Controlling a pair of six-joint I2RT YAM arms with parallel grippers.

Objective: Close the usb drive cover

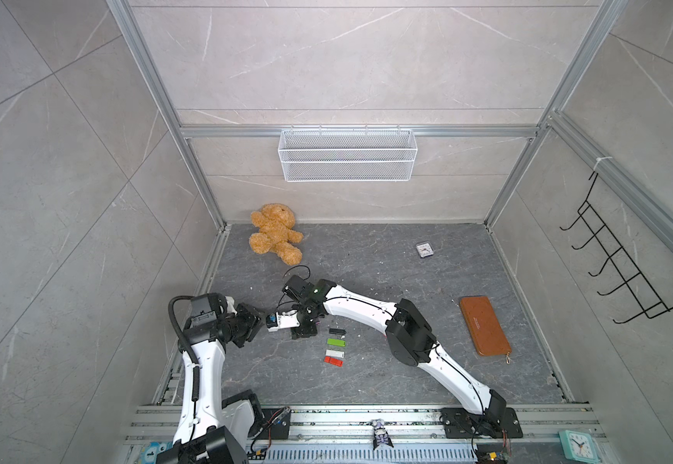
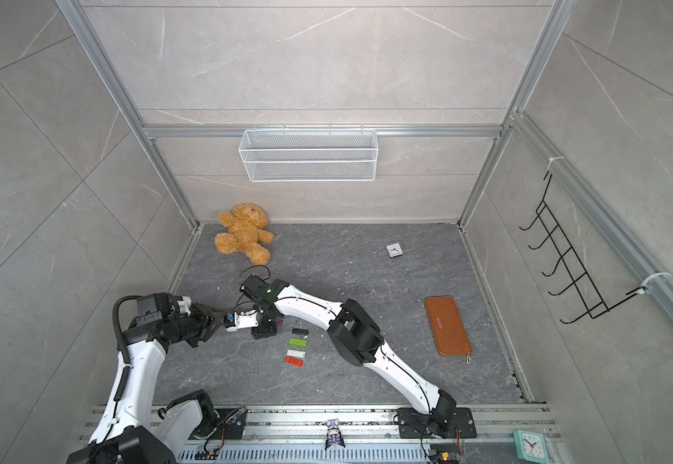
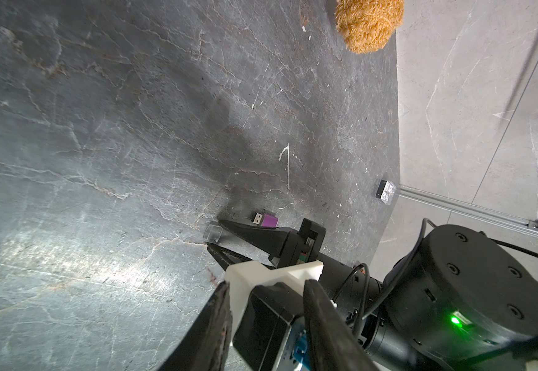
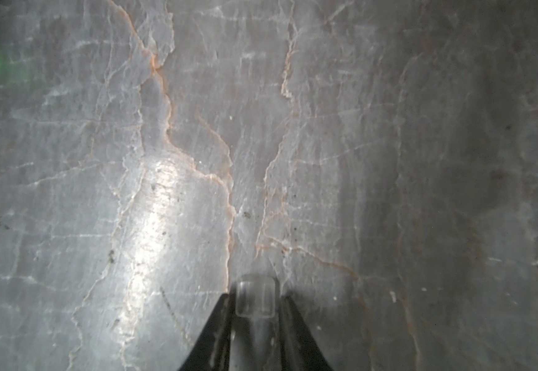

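Observation:
A small clear cap [image 4: 255, 296] lies on the grey table in the right wrist view. My right gripper is part open around it, one fingertip on each side, with narrow gaps showing. The left wrist view shows the cap [image 3: 212, 233] at the tips of the right gripper's black fingers [image 3: 253, 232]. Just behind them lies a purple USB drive [image 3: 265, 219], its metal plug bare. To the left, my left gripper stands open above the table; nothing shows held, and the right gripper's white mount appears beyond its fingers. The cap is hidden in both top views.
Black, green [image 1: 336, 342], white and red [image 1: 333, 361] sticks lie in a column in front of the right gripper. Behind is a teddy bear [image 1: 276, 232]; a brown wallet [image 1: 485, 324] lies right. The right arm crosses the middle, close to the left gripper.

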